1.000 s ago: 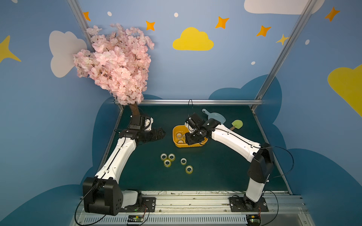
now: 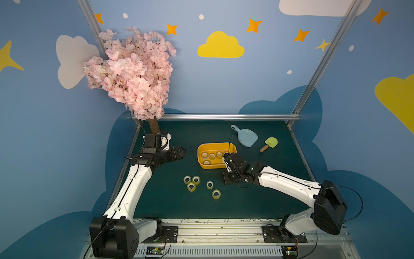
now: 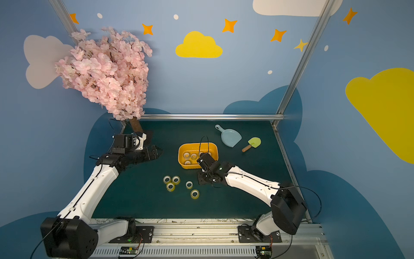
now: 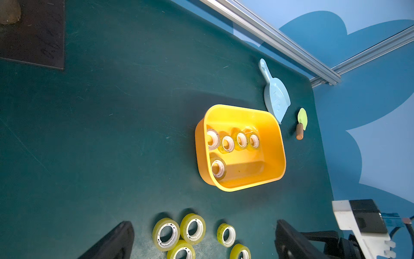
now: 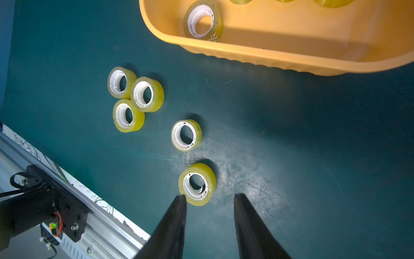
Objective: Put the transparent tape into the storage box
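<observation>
The yellow storage box (image 4: 270, 161) stands mid-table, with several tape rolls inside along its left part. Outside, three rolls of transparent tape touch in a cluster (image 5: 147, 95). A smaller roll (image 5: 186, 135) lies to their right, and another roll (image 5: 197, 184) lies nearest the front. My right gripper is open, fingers empty, above the table in front of the box; the nearest roll appears just beyond its left fingertip. At the left, my left gripper hangs open with its fingers wide apart, holding nothing.
Behind the box lies a blue dustpan (image 2: 247, 137), with a green shovel (image 2: 270, 142) to its right. The pink tree (image 2: 138, 73) rises at the back left. Bare table surrounds the loose rolls.
My right arm has come forward from over the box to in front of it, uncovering more of the box and dustpan. The left arm shifted slightly left. The loose rolls have not moved.
</observation>
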